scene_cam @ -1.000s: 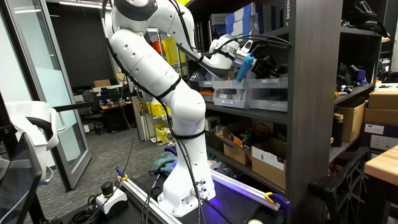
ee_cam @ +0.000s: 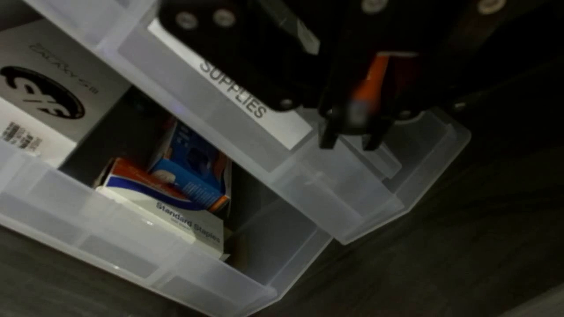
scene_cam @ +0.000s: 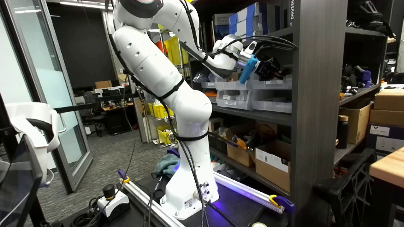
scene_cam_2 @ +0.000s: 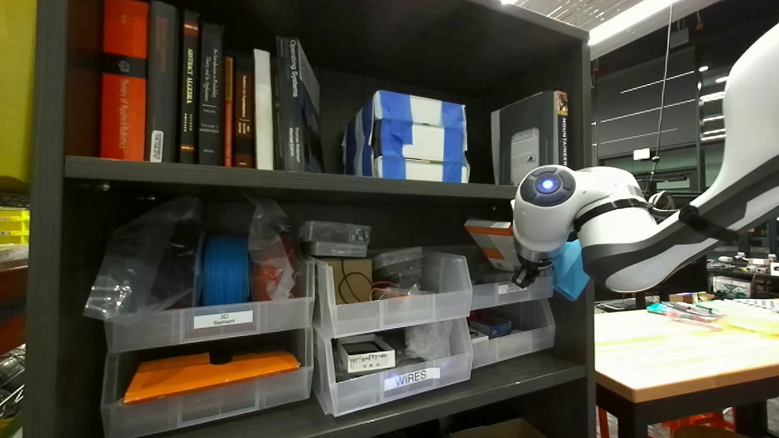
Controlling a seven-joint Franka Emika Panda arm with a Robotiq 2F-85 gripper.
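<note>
My gripper is shut on a box with orange sides, whose orange face shows between the dark finger linkages in the wrist view. In exterior view 2 this orange-and-white box (scene_cam_2: 490, 241) sticks out tilted to the left of my wrist, above the upper right bin (scene_cam_2: 504, 293). Most of the gripper is hidden there behind the wrist. From exterior view 1, the gripper (scene_cam: 278, 72) reaches into the shelf, just over that bin. The wrist view shows the bin's SUPPLIES label (ee_cam: 232, 87) behind the fingers; its contents are mostly covered.
Below sits another clear bin (ee_cam: 121, 237) with a Standard Staples box (ee_cam: 174, 216), a blue box (ee_cam: 190, 164) and a white Galaxy box (ee_cam: 53, 84). The WIRES bin (scene_cam_2: 394, 383) stands to the left. Close above my wrist runs the upper shelf board (scene_cam_2: 328, 177).
The arm's lower and elbow links have swung slightly right in exterior view 1. My gripper is nearly where it was, above the same bin.
</note>
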